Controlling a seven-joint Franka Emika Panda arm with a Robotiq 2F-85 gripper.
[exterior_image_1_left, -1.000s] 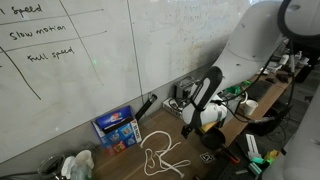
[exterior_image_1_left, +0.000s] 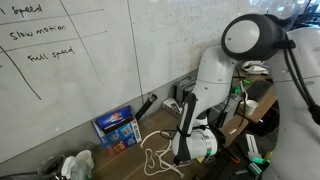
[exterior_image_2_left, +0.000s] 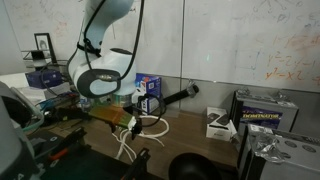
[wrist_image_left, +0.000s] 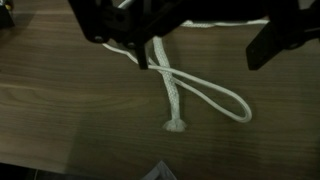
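A white rope (exterior_image_1_left: 155, 160) lies in loose curves on the brown wooden table. In the wrist view, a looped length of the rope (wrist_image_left: 215, 97) crosses another strand that ends in a frayed tip. My gripper stands open above it, its dark fingers (wrist_image_left: 280, 38) wide apart on either side. Part of the rope runs behind the gripper at the top of that view. From outside, the white hand hangs low at the right side of the rope; its fingertips are hard to make out there.
A blue box (exterior_image_1_left: 118, 128) stands against the whiteboard behind the rope. In the second exterior view, a black pan (exterior_image_2_left: 190, 167), an open white box (exterior_image_2_left: 220, 124) and a silver appliance (exterior_image_2_left: 285, 150) occupy the right. Some bare table lies between box and pan.
In exterior view 1 the arm has come down, bringing the hand lower at the rope's right side. The rope looks unmoved where it shows.
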